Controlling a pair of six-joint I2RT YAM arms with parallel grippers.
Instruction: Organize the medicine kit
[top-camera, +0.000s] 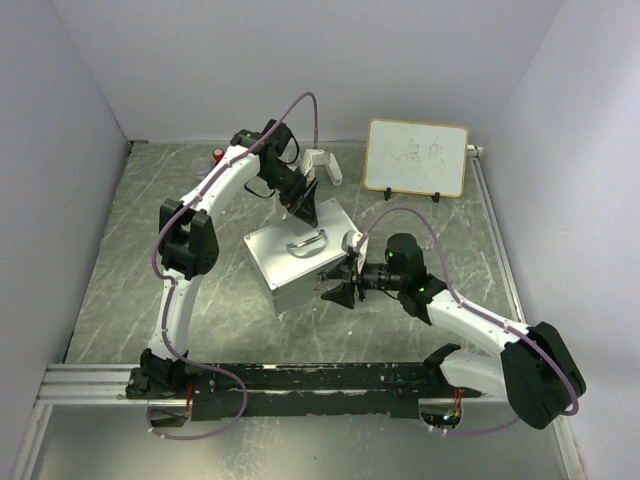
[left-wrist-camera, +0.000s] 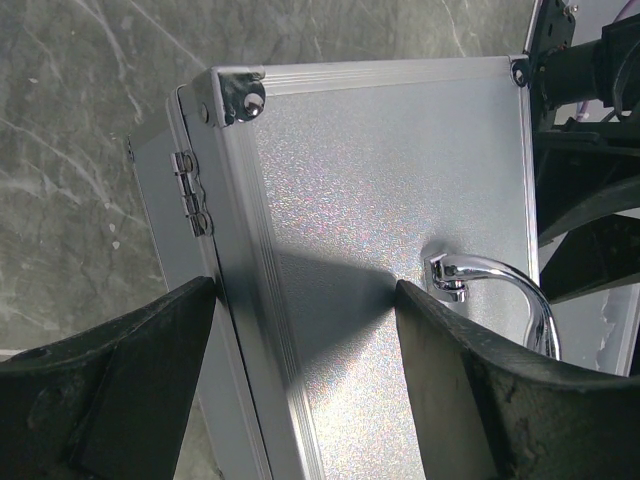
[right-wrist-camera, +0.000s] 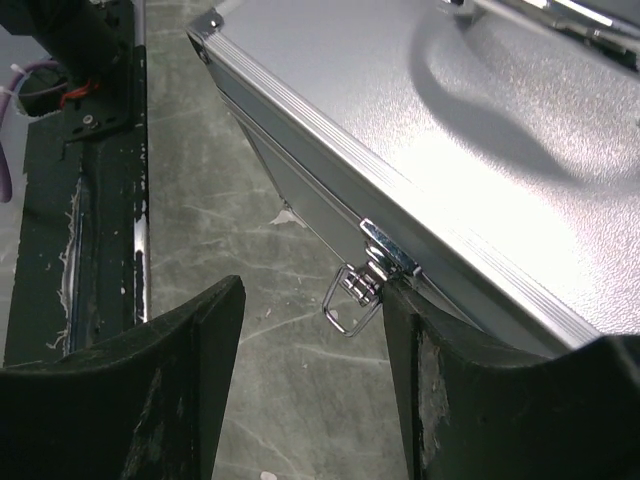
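A silver medicine kit (top-camera: 275, 250) stands with its lid down in the middle of the table, its chrome handle (top-camera: 308, 243) on top. My left gripper is part open over the lid (left-wrist-camera: 390, 190) near the hinge side, nothing gripped between its fingers. At the kit's front side, my right gripper is part open. A metal latch with a wire loop (right-wrist-camera: 360, 290) shows between its fingers, close to the right-hand finger (right-wrist-camera: 425, 350), which covers part of the latch. Whether that finger touches it, I cannot tell.
A whiteboard (top-camera: 416, 157) with writing stands at the back right. Behind the left arm is a small red object (top-camera: 218, 154). Table on the left (top-camera: 120, 260) and in front of the kit is clear.
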